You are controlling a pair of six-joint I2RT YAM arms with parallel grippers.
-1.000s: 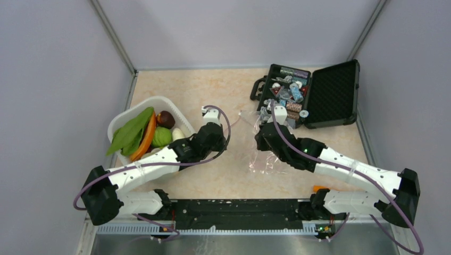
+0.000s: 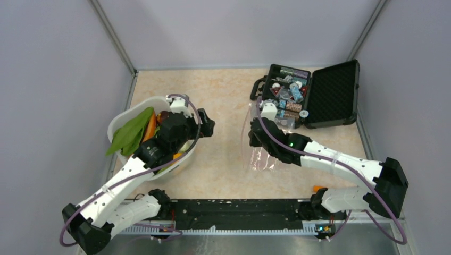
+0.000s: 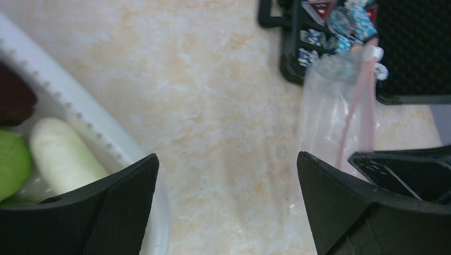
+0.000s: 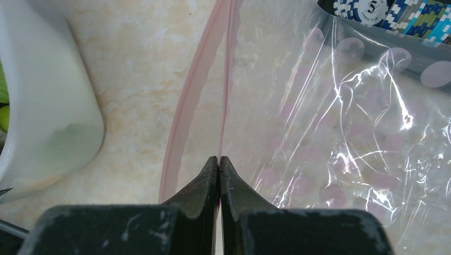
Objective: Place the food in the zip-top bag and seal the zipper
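A clear zip top bag (image 4: 330, 122) with a pinkish zip edge fills the right wrist view. My right gripper is shut on one edge of its mouth, and the other edge (image 4: 178, 122) stands a little apart to the left. In the left wrist view the bag (image 3: 332, 101) hangs beyond my left gripper, which is wide open and empty. From above, that gripper (image 2: 207, 123) is over the right rim of a white basket (image 2: 118, 123). Inside the basket are green leaves (image 2: 129, 130), a long orange vegetable (image 2: 150, 127) and a pale, rounded vegetable (image 3: 64, 154).
Behind the bag, an open black case (image 2: 332, 95) holds poker chips and small items. Bare table (image 2: 223, 95) lies between basket and case. A small orange object (image 2: 319, 188) rests by the right arm's base.
My left gripper has opened, released the bag and swung left to the basket, now covering part of the food. The right gripper moved slightly left with the bag's edge.
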